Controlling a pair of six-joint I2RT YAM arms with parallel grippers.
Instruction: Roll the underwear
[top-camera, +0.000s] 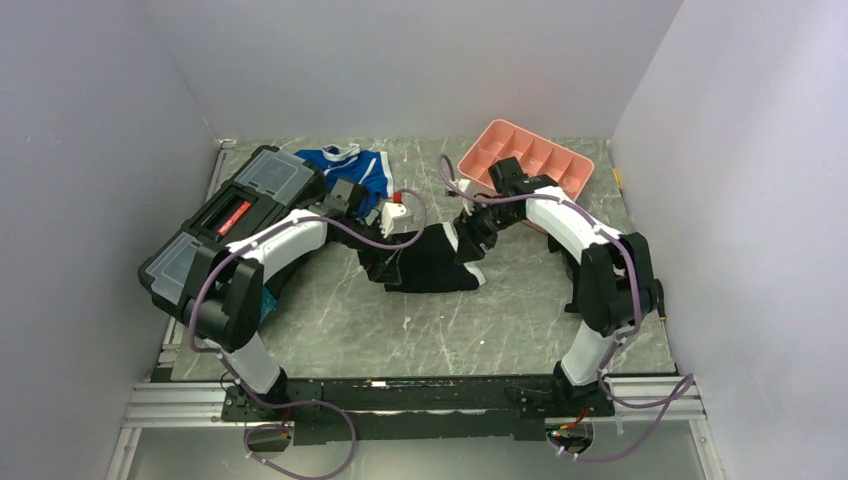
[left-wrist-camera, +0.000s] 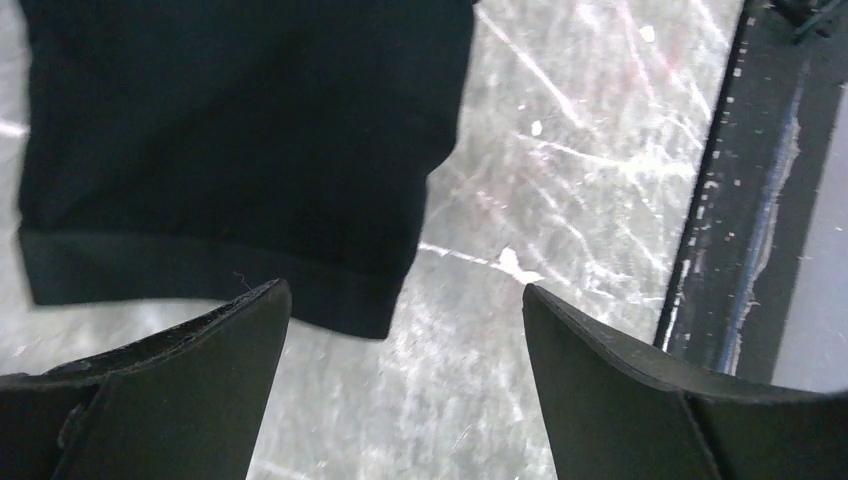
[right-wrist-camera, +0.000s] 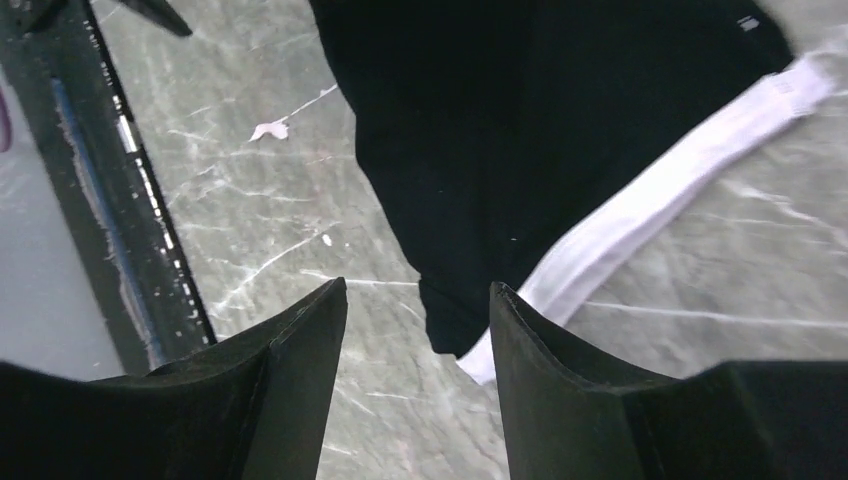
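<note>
Folded flat on the table lies the black underwear (top-camera: 432, 268), a white waistband along its right side. My left gripper (top-camera: 385, 275) is above its left end. In the left wrist view the fingers (left-wrist-camera: 230, 350) are wide apart, with a lower corner of the black cloth (left-wrist-camera: 250, 170) just ahead of them and nothing between. Over the waistband side hovers my right gripper (top-camera: 474, 250). Its fingers (right-wrist-camera: 300, 350) stand apart in the right wrist view, and the end of the white waistband (right-wrist-camera: 610, 235) lies ahead, close to the right finger. Neither gripper holds cloth.
A pink divided tray (top-camera: 530, 150) sits at the back right. At the left stands a black organizer case (top-camera: 190, 265), with a blue garment (top-camera: 345, 165) behind it. Dark cloth lies under the right arm. The table's front (top-camera: 430, 335) is clear.
</note>
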